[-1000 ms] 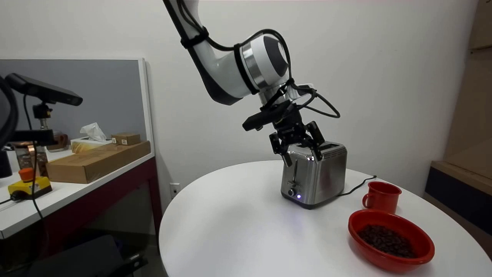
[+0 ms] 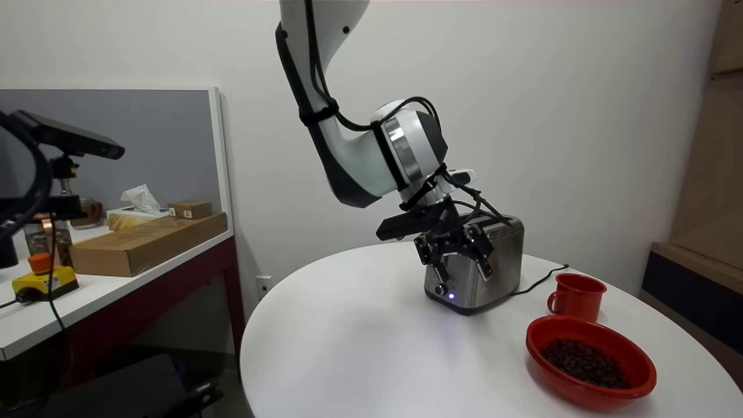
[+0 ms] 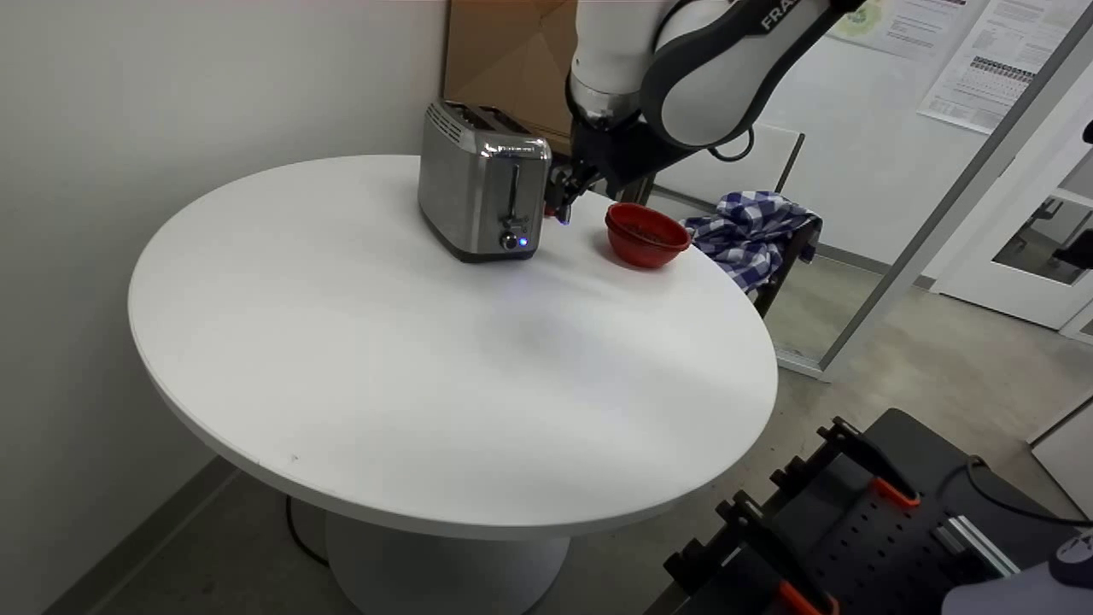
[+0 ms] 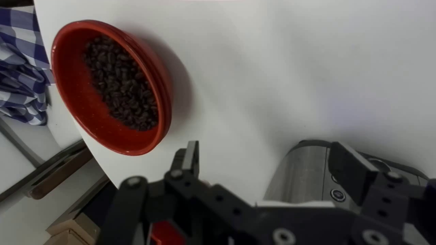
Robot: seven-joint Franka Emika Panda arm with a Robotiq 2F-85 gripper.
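A silver toaster (image 2: 505, 254) stands on the round white table with a blue-white light lit near its knob (image 3: 508, 240). The toaster's lever (image 3: 513, 195) shows down low on its slot in exterior view 2; the arm covers it in exterior view 1. Low at the toaster's front, my gripper (image 2: 464, 273) is open, its fingers spread and pointing down. Seen from the wrist, one finger (image 4: 352, 173) overlaps the toaster's front (image 4: 304, 173), while the other finger (image 4: 190, 160) is over bare table. The toaster's corner shows between them. Whether any finger touches the toaster I cannot tell.
A red bowl (image 2: 630, 346) of dark beans and a red mug (image 2: 579, 296) sit right of the toaster in exterior view 1. The toaster's cord (image 2: 540, 282) runs behind it. Table space in front and to the left is clear.
My arm has come down and slightly right, bringing the gripper from the toaster's top to low at its front. The toaster, bowl and mug have not moved.
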